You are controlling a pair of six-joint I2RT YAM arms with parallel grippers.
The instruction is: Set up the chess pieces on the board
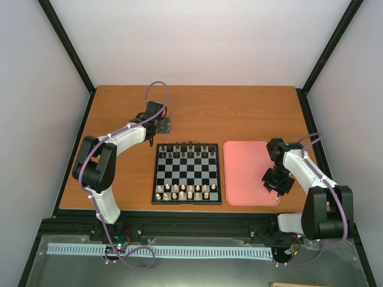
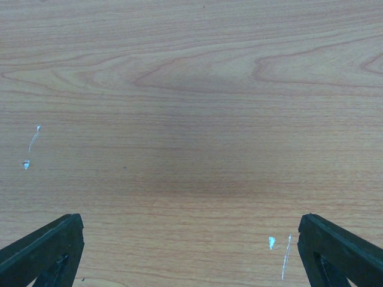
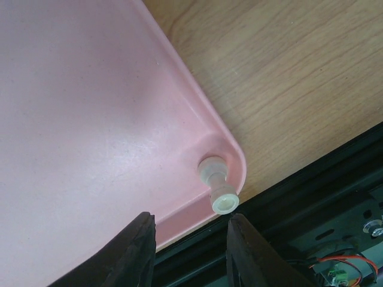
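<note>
The chessboard (image 1: 186, 173) lies mid-table. Dark pieces (image 1: 189, 150) fill its far rows and white pieces (image 1: 187, 191) its near rows. One white piece (image 3: 216, 178) stands in the near right corner of the pink tray (image 3: 102, 143), tight by the rim. My right gripper is open above that corner; the piece shows just beyond the fingertips, closer to the right finger (image 3: 242, 245), with nothing held. Close to the board, my left gripper hangs open over bare wood, its fingers wide apart and empty.
The tray's raised rim (image 3: 197, 98) curves close around the piece. Past it runs the dark frame (image 3: 311, 161) along the table's front edge, with wires near it. The back of the table (image 1: 239, 113) is clear.
</note>
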